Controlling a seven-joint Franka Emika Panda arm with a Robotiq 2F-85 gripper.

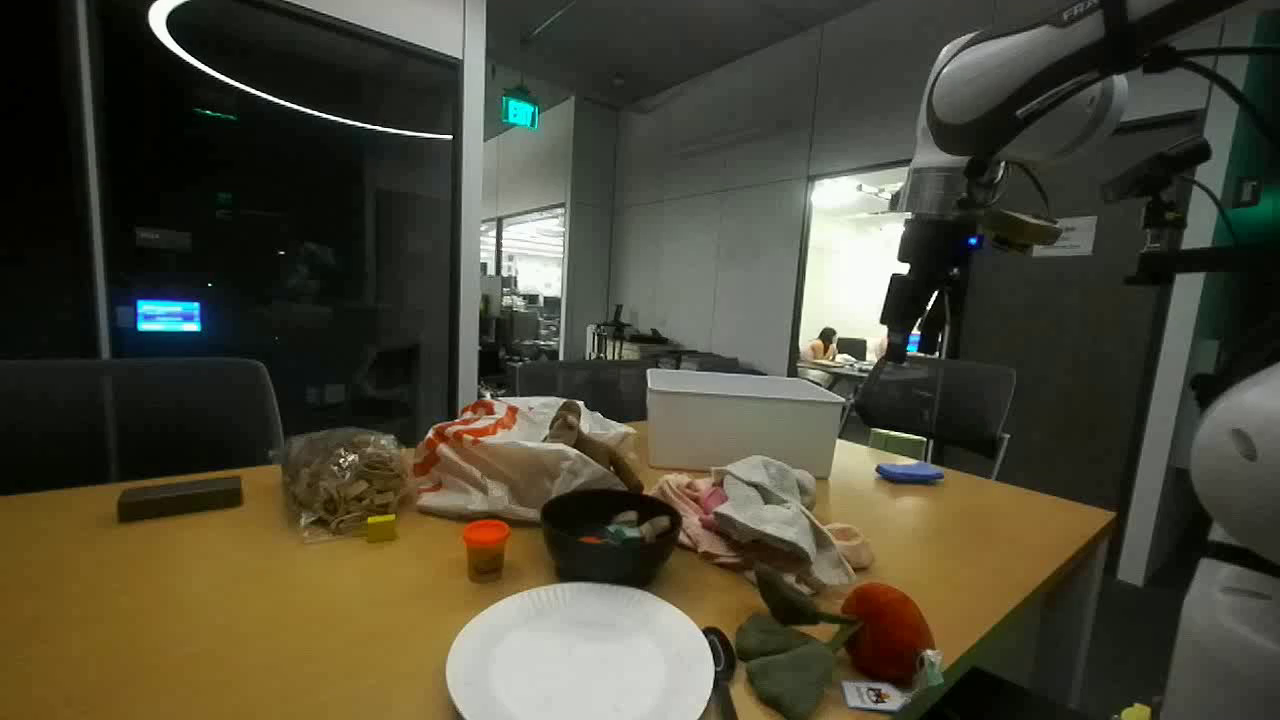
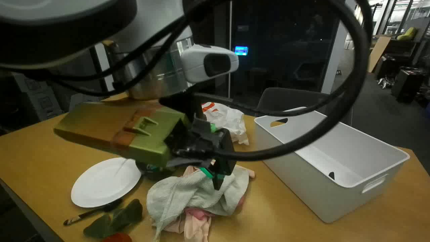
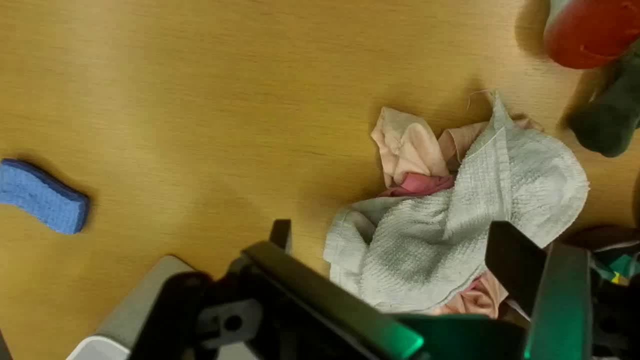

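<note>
My gripper stands open above the table, its two fingers wide apart with nothing between them. Below it in the wrist view lies a crumpled grey-white towel, heaped over pink cloth. In exterior view 1 the gripper hangs high at the right, well clear of the tabletop. A white open bin stands beside the cloth heap, and a small dark thing shows inside it. On the bare wood at the wrist view's left rests a blue sponge.
Nearer exterior view 1 are a white plate, a black spoon, a dark bowl with small items, an orange-lidded tub and a red plush with green leaves. A plastic bag lies behind. Table between sponge and towel is clear.
</note>
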